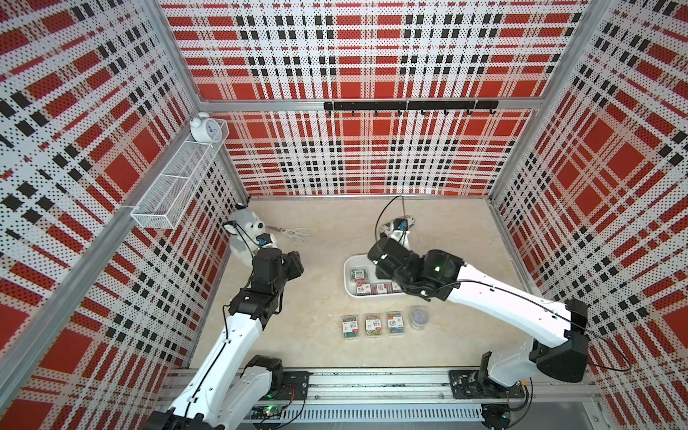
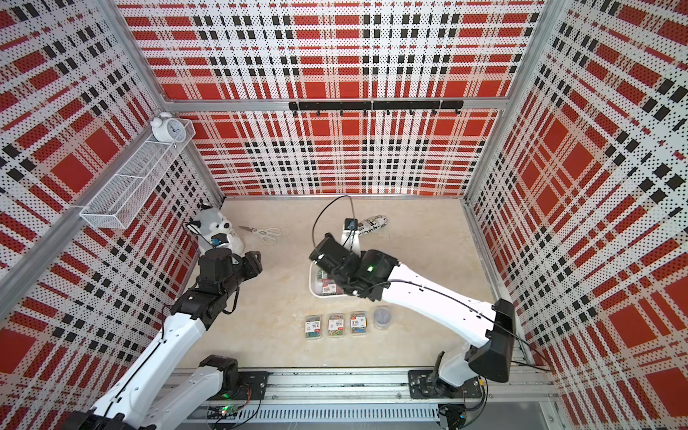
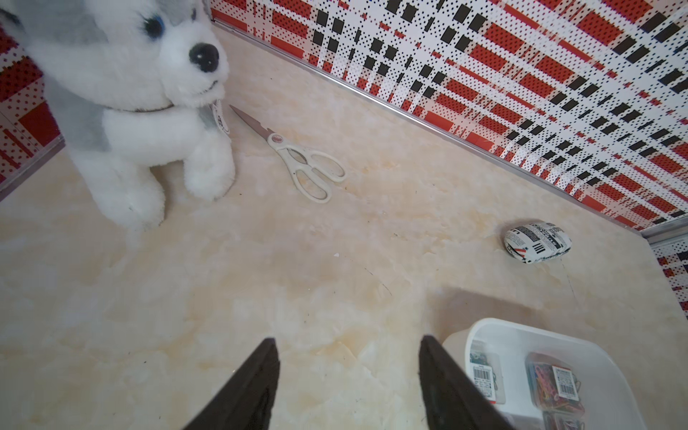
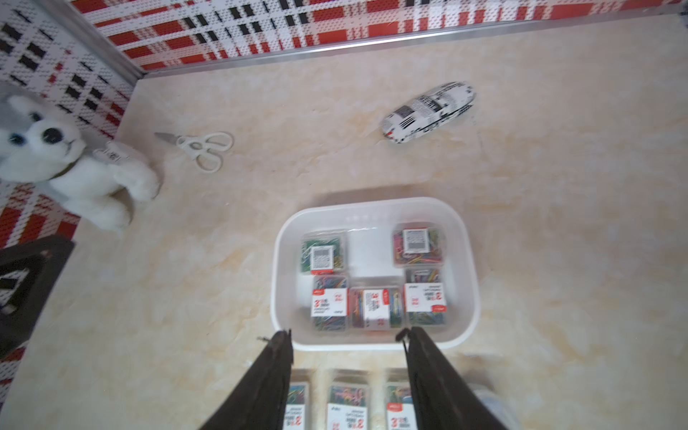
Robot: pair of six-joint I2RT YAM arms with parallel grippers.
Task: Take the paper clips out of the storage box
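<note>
A white storage box (image 4: 283,286) stands mid-table; the right wrist view shows several small clear paper clip packs inside, such as one pack (image 4: 322,256) at its back left and another (image 4: 417,245) at its back right. In front of the box lie a first pack (image 1: 349,326), a second pack (image 1: 372,325) and a third pack (image 1: 395,323) in a row. My right gripper hovers over the box's front, its fingers parted around empty air. Off to the left, my left gripper is parted above bare table, nothing between its fingers.
A round clear container (image 1: 419,316) sits right of the row. White-handled scissors (image 3: 304,163) and a husky plush (image 3: 136,122) are at the back left, and a black-and-white packet (image 4: 428,111) lies behind the box. Table right of the box is bare.
</note>
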